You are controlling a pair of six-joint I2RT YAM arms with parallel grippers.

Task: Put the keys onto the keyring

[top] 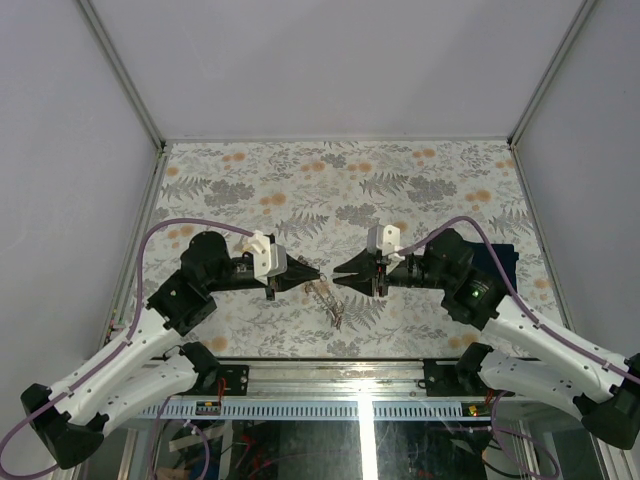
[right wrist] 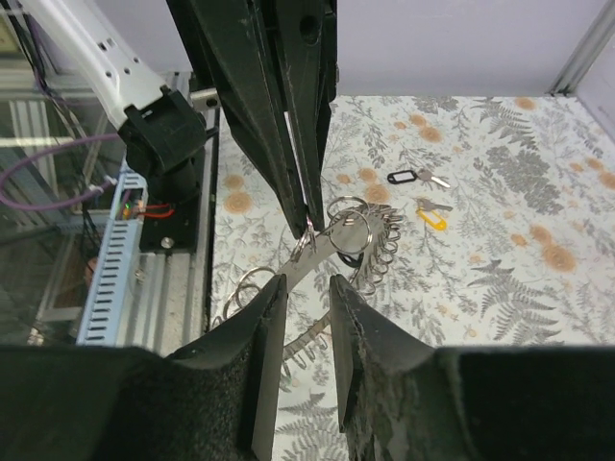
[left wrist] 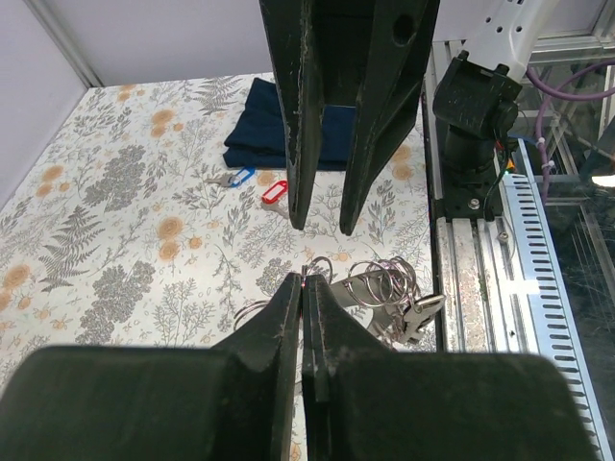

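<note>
My left gripper (top: 321, 275) is shut on the keyring, with a thin bit of bright metal showing between its fingertips in the right wrist view. From there the keyring (left wrist: 391, 286), a silvery band with several wire rings, hangs below the fingers. Facing it at close range, my right gripper (top: 338, 275) stands part open with empty space between its tips. Two tagged keys lie on the table in the left wrist view, one with a red tag (left wrist: 275, 192), one with a blue tag (left wrist: 241, 177). The right wrist view shows a black tag (right wrist: 402, 177) and a yellow tag (right wrist: 432, 220), each with a key.
A folded dark blue cloth (top: 495, 262) lies at the table's right side, partly behind the right arm. The flowered tabletop (top: 300, 180) is bare across its far half. A metal rail (top: 320, 370) borders the near edge.
</note>
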